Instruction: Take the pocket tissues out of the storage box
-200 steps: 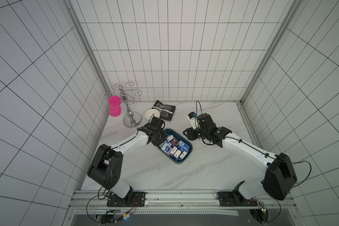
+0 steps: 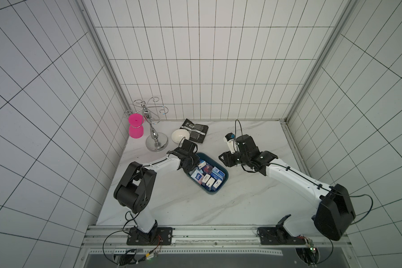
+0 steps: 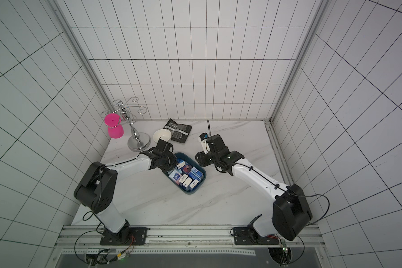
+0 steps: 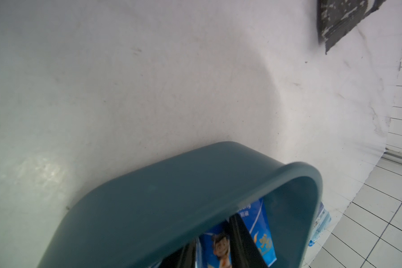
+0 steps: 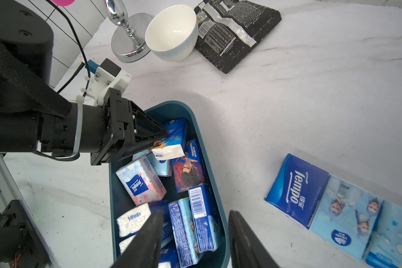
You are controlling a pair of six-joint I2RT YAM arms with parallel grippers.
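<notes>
The dark teal storage box (image 5: 206, 172) holds several pocket tissue packs, among them a pink-and-white Tempo pack (image 5: 143, 182), a Vinda pack (image 5: 134, 221) and a blue upright pack (image 5: 201, 218). Over the box's far end, my left gripper reaches in at a blue-and-white pack (image 5: 173, 134). Its dark fingers (image 4: 242, 239) stand part open in the left wrist view, the pack showing in the gap; the box wall (image 4: 178, 192) hides much there, and I cannot tell if they touch it. My right gripper is open and empty, above the near right rim.
Tissue packs, including a blue Tempo one (image 5: 299, 187), lie on the table right of the box. Behind stand a white bowl (image 5: 172, 33), a black bag (image 5: 234, 31) and a metal stand (image 2: 156, 140) with a pink cup (image 2: 136, 126). The front table is clear.
My left arm has pushed slightly right, its gripper edging further over the box's far left end. The right arm has shifted slightly right.
</notes>
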